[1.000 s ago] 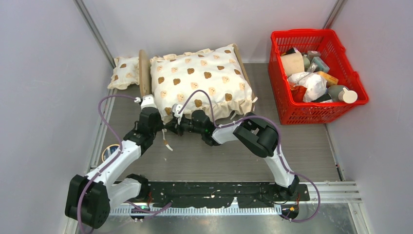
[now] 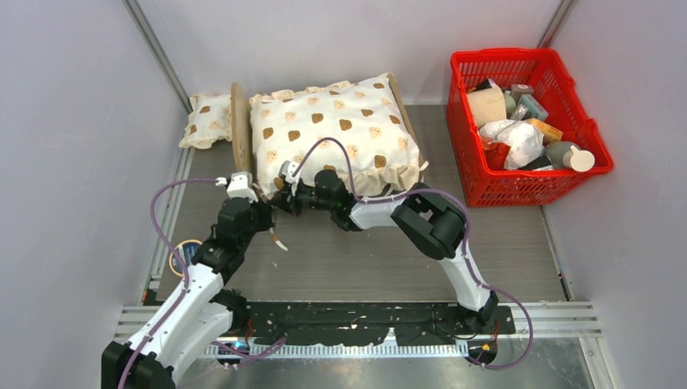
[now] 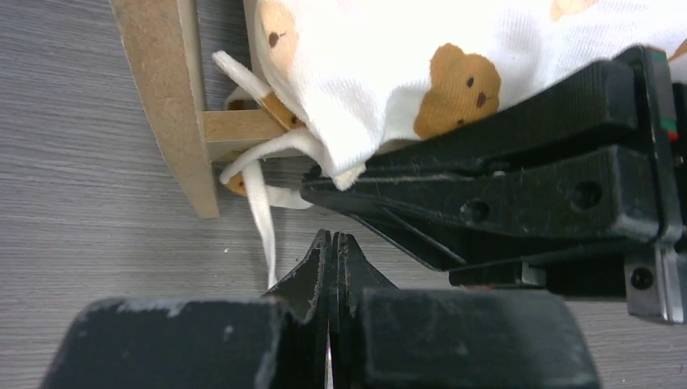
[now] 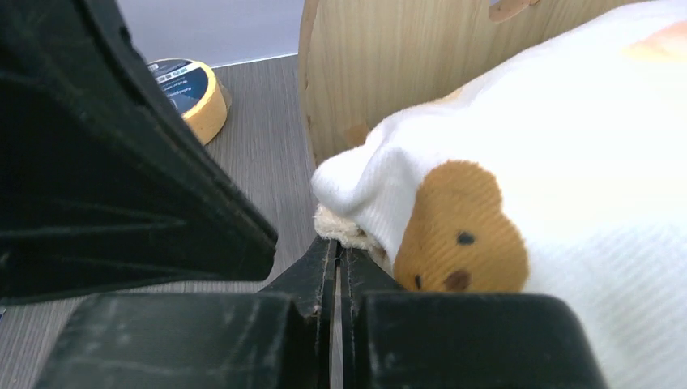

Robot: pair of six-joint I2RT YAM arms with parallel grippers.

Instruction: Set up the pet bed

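Note:
The pet bed is a wooden frame with a side panel (image 2: 241, 130) and a bear-print cushion (image 2: 332, 130) between its ends. White tie straps (image 3: 258, 203) loop around the crossbar (image 3: 239, 128) by the panel's foot; one end hangs down to the floor. My left gripper is shut with nothing between its fingers, just below the straps and apart from them. My right gripper is shut on the front left corner of the cushion, where its pale trim shows at the fingertips. That gripper's black fingers (image 3: 486, 194) fill the right of the left wrist view.
A small matching pillow (image 2: 208, 121) lies left of the panel. A tape roll (image 4: 190, 93) sits on the floor near the left wall. The red basket (image 2: 518, 190) full of items stands at the back right. Floor in front of the bed is mostly clear.
The right gripper has shifted slightly toward the panel with the cushion corner.

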